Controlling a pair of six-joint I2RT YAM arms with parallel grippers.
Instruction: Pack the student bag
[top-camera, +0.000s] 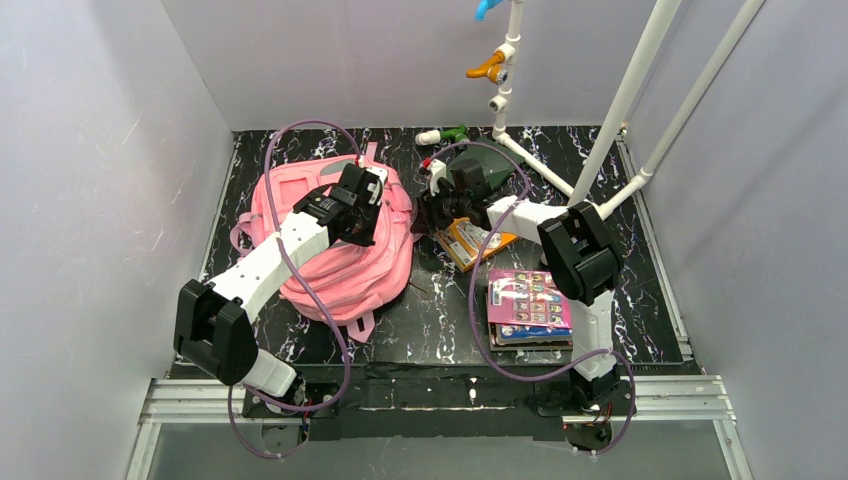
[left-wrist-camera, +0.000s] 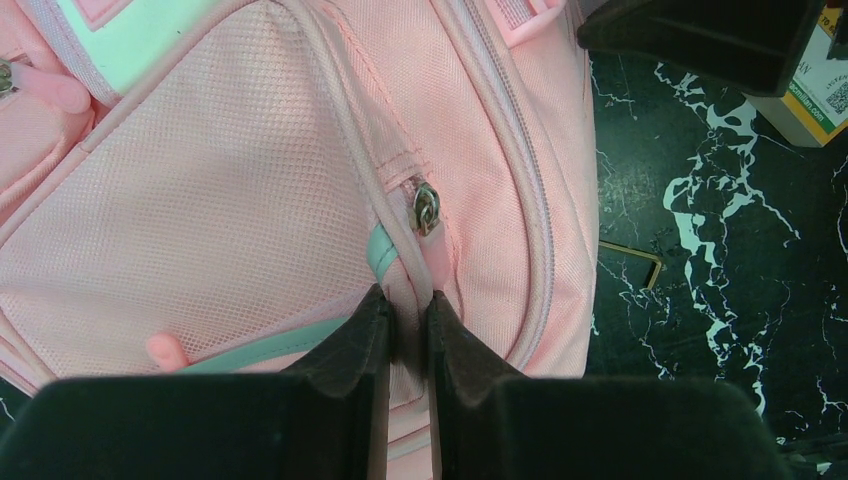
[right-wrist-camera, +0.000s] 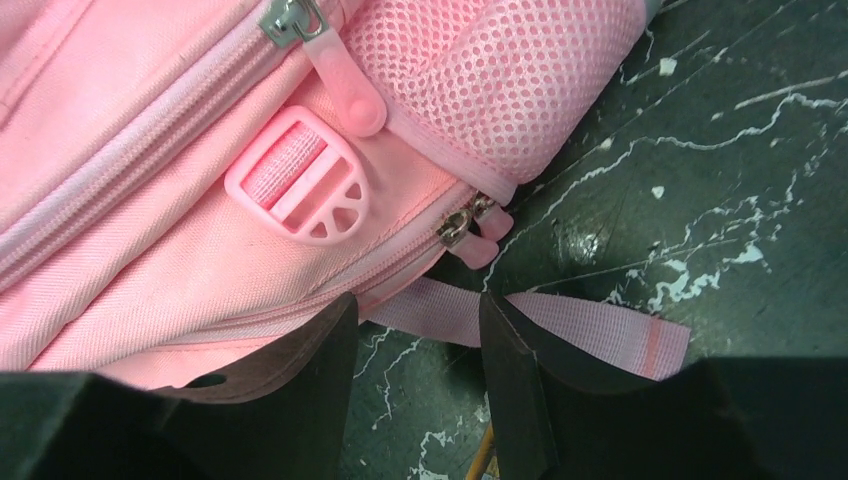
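The pink backpack (top-camera: 345, 285) lies on the left half of the dark marbled table. My left gripper is shut on a fold of its fabric and piping, just below a metal zipper pull (left-wrist-camera: 426, 207). At the bag's right edge, my right gripper stands part open with its fingers apart. A pale pink strap (right-wrist-camera: 600, 332) runs from under the bag, behind the right fingertips; no grip on it shows. Zipper pulls (right-wrist-camera: 470, 240) and a buckle (right-wrist-camera: 298, 176) lie just ahead of that gripper. The bag's inside is hidden.
An orange-edged book (top-camera: 468, 248) lies under the right arm, and a stack of books (top-camera: 530, 305) sits nearer the front. Behind are a dark green item (top-camera: 487, 160) and a green-and-white bottle (top-camera: 430, 137). White pipes (top-camera: 640, 85) rise at the right. A small L-shaped key (left-wrist-camera: 640, 256) lies beside the bag.
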